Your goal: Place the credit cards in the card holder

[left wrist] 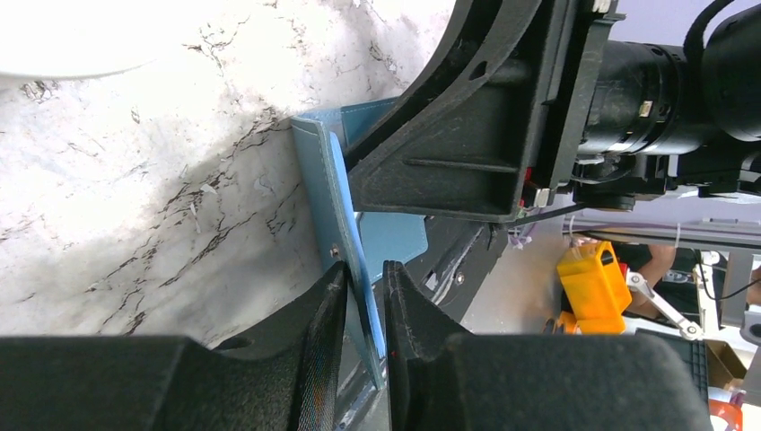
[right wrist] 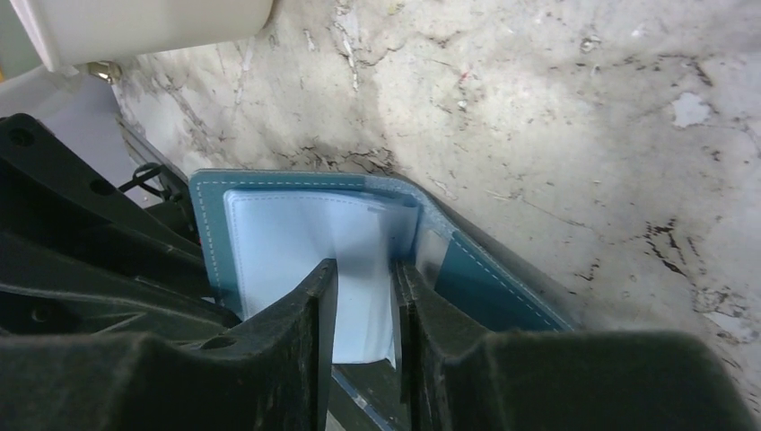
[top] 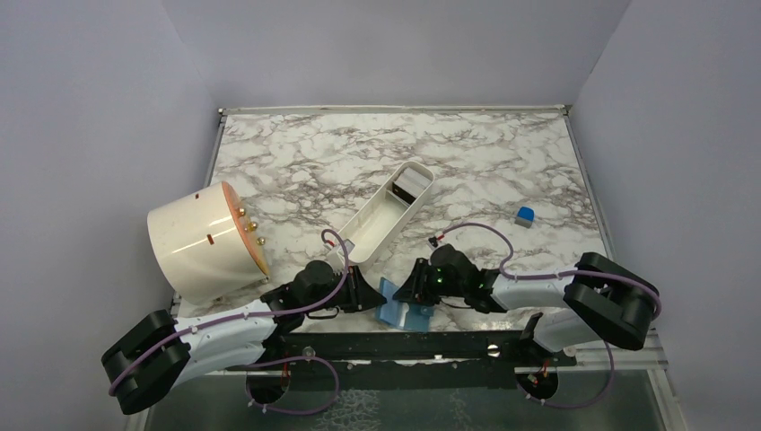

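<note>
A blue card holder (top: 390, 310) stands open at the front edge of the table, between both grippers. In the left wrist view its thin panel (left wrist: 314, 180) runs down to the fingertips of my left gripper, which is open. In the right wrist view my right gripper is at the holder's pale inner sleeve (right wrist: 287, 233), fingers part open; whether the sleeve is between the fingertips is unclear. The white tray (top: 377, 224) behind holds a stack of pale cards (top: 413, 180).
A cream cylinder (top: 202, 242) with gold knobs lies at the left. A small blue object (top: 525, 215) sits at the right. The back of the marble table is clear.
</note>
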